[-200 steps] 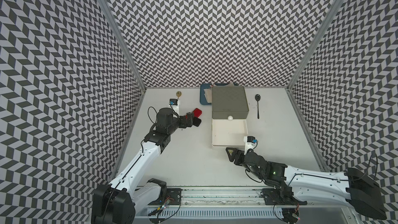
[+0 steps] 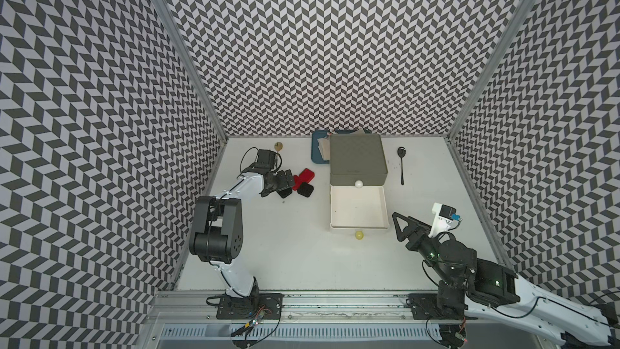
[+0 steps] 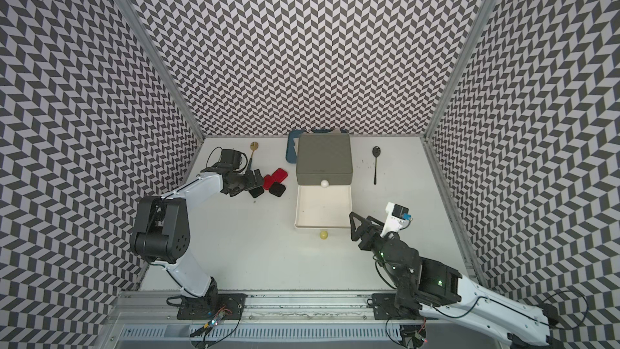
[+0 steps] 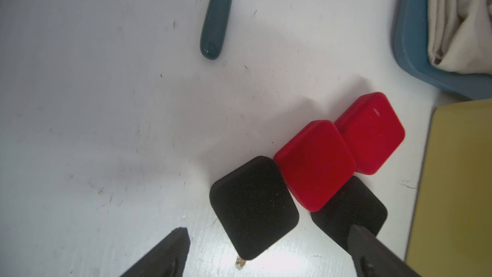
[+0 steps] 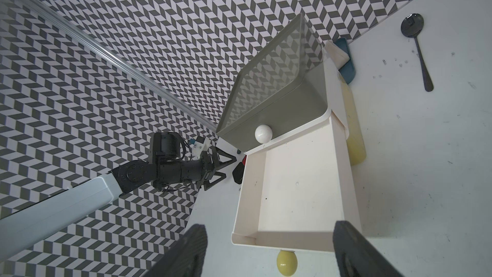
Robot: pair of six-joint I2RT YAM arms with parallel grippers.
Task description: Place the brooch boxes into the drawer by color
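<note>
Two red boxes (image 4: 314,165) and two black boxes (image 4: 254,207) lie clustered on the table in the left wrist view. Over the cluster, my left gripper stands open, its fingers (image 4: 164,259) apart with the left black box between and beyond them. The grey cabinet (image 2: 358,155) has its lower drawer (image 2: 358,208) pulled out, empty, with a yellow knob (image 2: 359,235) in front; a white knob (image 2: 358,184) marks the upper one, which is closed. To the right of the drawer's front corner hangs my right gripper, fingers apart, empty.
A blue tray (image 2: 318,148) with cloth stands behind the cabinet's left side. A dark spoon (image 2: 401,164) lies to the right; another utensil (image 4: 217,18) is beyond the boxes. The table's front middle is clear.
My right gripper has moved right, away from the yellow knob, and its fingers have spread. The left gripper has shifted left and the left arm has changed its pose. Drawer and boxes look unmoved.
</note>
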